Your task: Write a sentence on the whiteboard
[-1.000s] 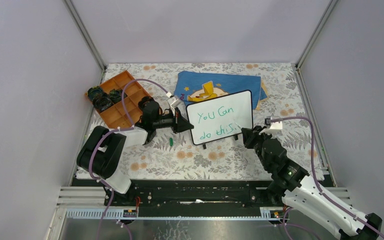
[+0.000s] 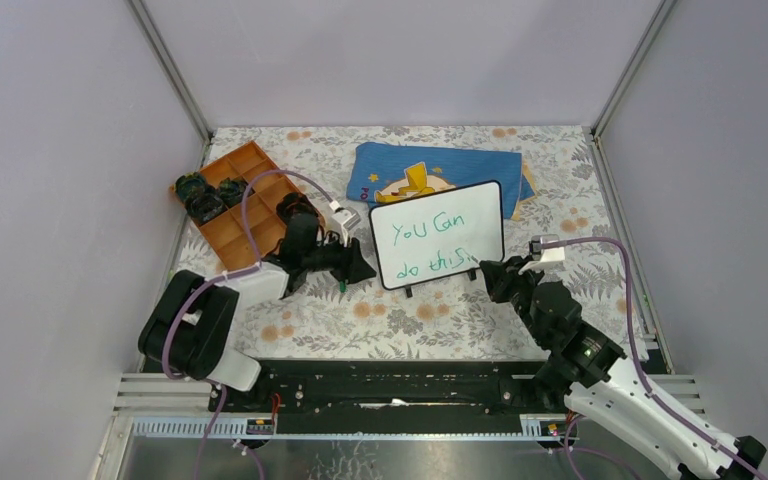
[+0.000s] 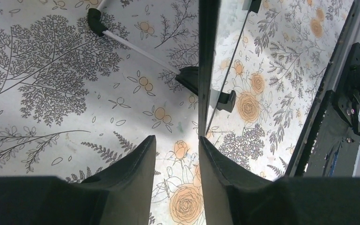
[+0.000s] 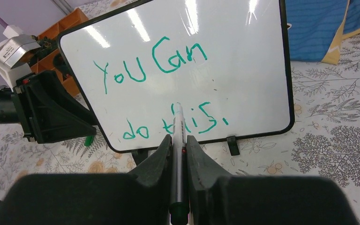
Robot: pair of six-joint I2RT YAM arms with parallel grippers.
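Note:
The black-framed whiteboard (image 2: 480,215) stands tilted at mid-table, with "You Can" above "do this" in green; a short green mark follows the last word in the right wrist view. My right gripper is shut on a white marker (image 4: 178,161), its tip pointing up in front of the board's lower line. I cannot tell whether the tip touches the surface. Just off the board's left edge, my left gripper (image 2: 368,274) is open. In the left wrist view its fingers (image 3: 133,176) are apart, nothing held, with the board's edge just beyond the right fingertip.
A green marker cap (image 2: 342,288) lies on the table under the left gripper. An orange compartment tray (image 2: 250,160) with dark items sits at the back left. Behind the board lies a blue cloth (image 2: 380,165). The front of the table is clear.
My left gripper has moved slightly down and left, away from the board's left edge, over the green cap, and its fingers now stand apart. The right arm has barely moved.

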